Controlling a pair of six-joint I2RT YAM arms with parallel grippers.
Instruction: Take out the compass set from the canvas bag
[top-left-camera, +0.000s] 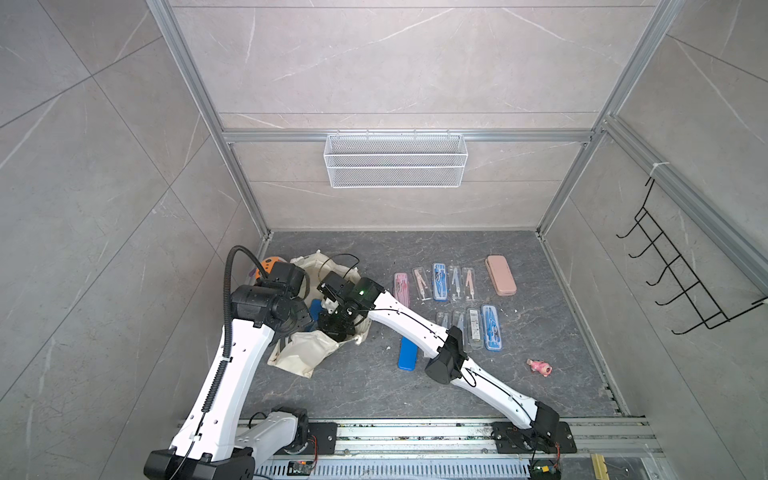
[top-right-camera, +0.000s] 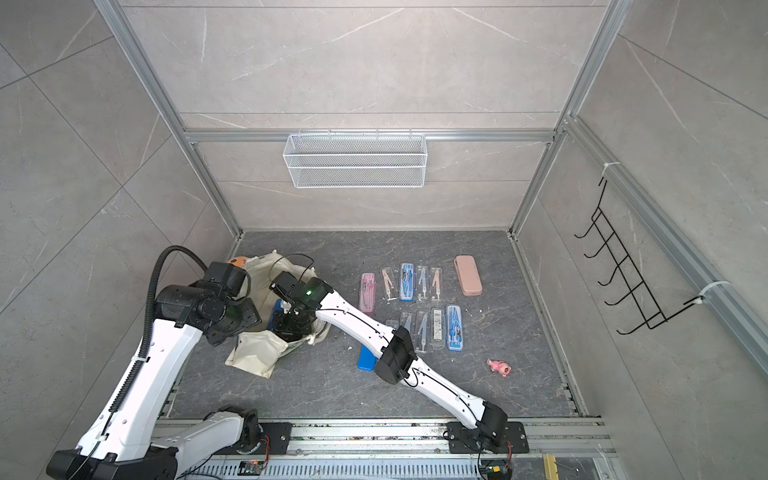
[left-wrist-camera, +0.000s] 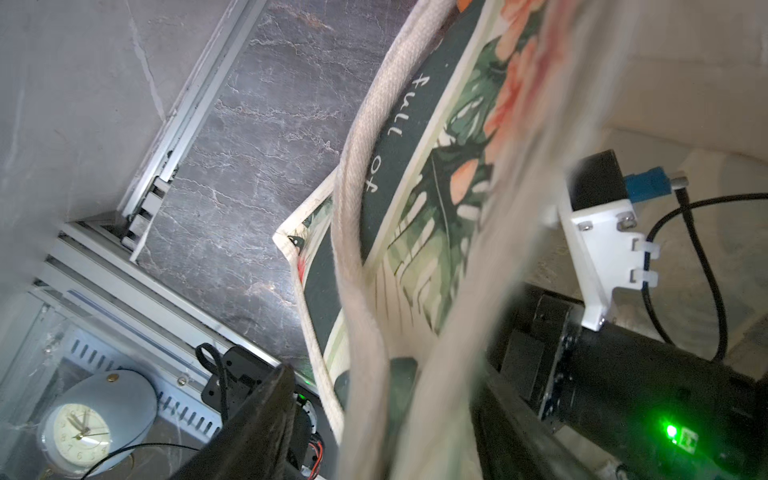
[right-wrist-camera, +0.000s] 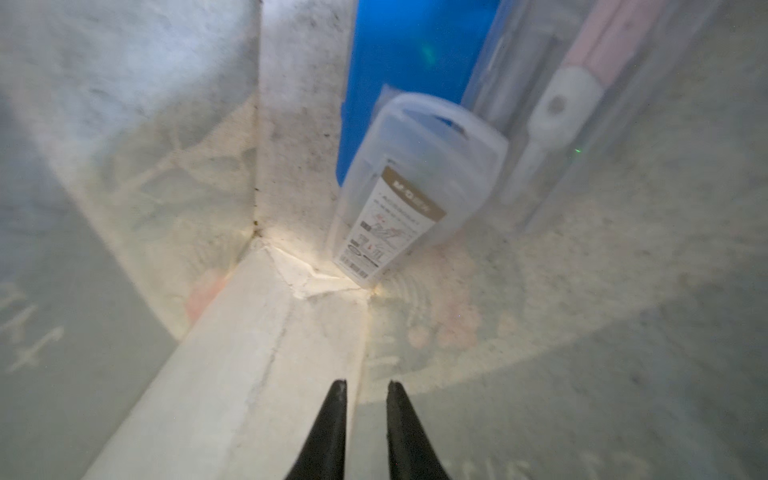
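Observation:
The canvas bag (top-left-camera: 308, 352) lies open at the table's left. My left gripper is open at its rim, with the bag's straps (left-wrist-camera: 356, 200) between and over its fingers. My right gripper reaches inside the bag, part open, nothing seen between its fingers. In the right wrist view, a clear plastic case (right-wrist-camera: 384, 216) with a label lies against a blue case (right-wrist-camera: 408, 48) and a transparent case (right-wrist-camera: 560, 120) holding a pink-and-white instrument, all above the fingertips in the picture. In both top views the right gripper is mostly hidden.
Several cases and packaged sets, among them a pink case (top-left-camera: 501, 274), lie in rows at the table's centre right, beside the right arm. A pink toy (top-left-camera: 539, 367) sits front right. A wire basket (top-left-camera: 395, 160) hangs on the back wall; hooks (top-left-camera: 680, 280) hang on the right wall.

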